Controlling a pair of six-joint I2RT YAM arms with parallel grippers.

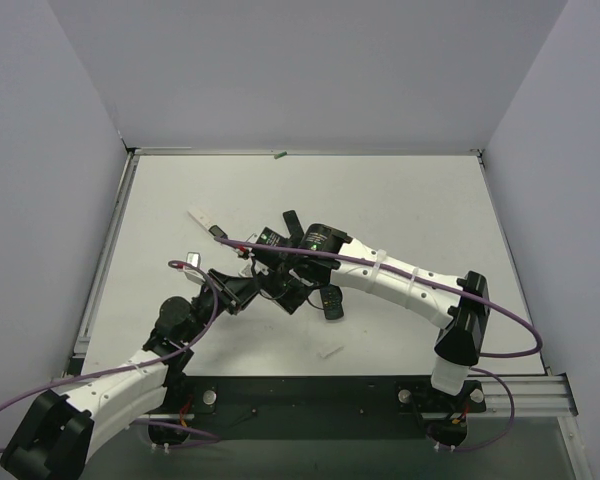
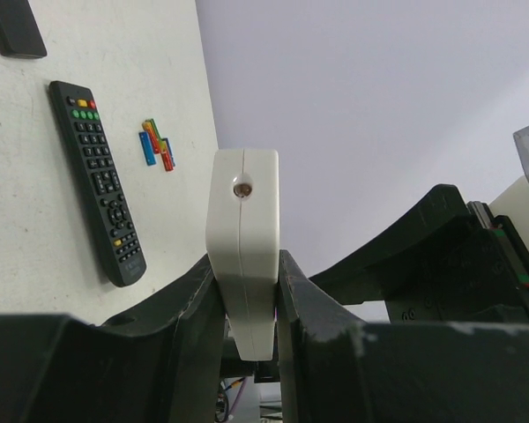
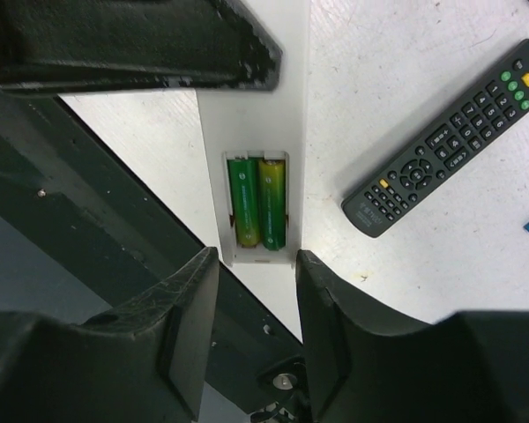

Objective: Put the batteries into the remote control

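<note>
A white remote (image 2: 242,229) is held upright by my left gripper, which is shut on it; its end faces the camera in the left wrist view. In the right wrist view the remote's open compartment shows two green batteries (image 3: 257,201) lying side by side. My right gripper is just at the compartment's lower edge, fingers part open, with nothing visible held between them. In the top view both grippers meet over the middle of the table, and the remote is mostly hidden by the arms.
A black remote (image 3: 441,141) lies on the table (image 1: 400,200), with small coloured pieces (image 2: 156,144) beside it and another dark object (image 2: 13,26) nearby. A white item (image 1: 200,217) lies at the back left. The right side of the table is mostly clear.
</note>
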